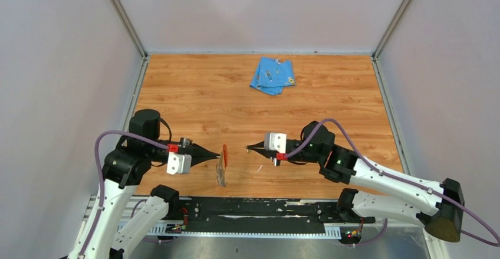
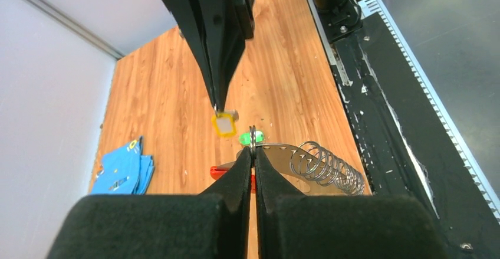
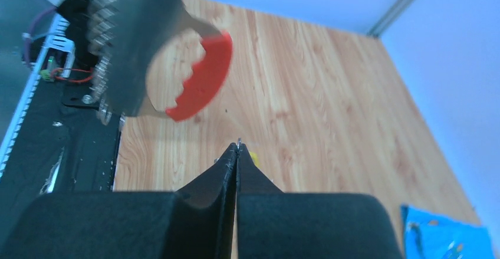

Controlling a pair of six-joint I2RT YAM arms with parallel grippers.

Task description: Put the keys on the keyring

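Observation:
On the left of the top view, my left gripper [image 1: 218,156] is shut at the upper part of the keyring [image 1: 221,173], which hangs upright with a red edge. Its wire coil [image 2: 330,167] and tan band show in the left wrist view, a thin metal piece between the fingertips. Facing it across a gap, my right gripper [image 1: 247,148] points left, shut on a small yellow-headed key [image 2: 224,124]. The key is mostly hidden behind the fingertips in the right wrist view. A green item [image 2: 252,136] appears behind the left fingertips; I cannot tell whether it hangs on the keyring.
Folded blue cloth [image 1: 272,76] lies at the back of the wooden table [image 1: 194,88]. A thin pale scrap [image 1: 259,168] rests below the right gripper. White walls [image 1: 253,17] enclose the back and sides; a black rail [image 1: 259,217] runs along the front. The table's middle is clear.

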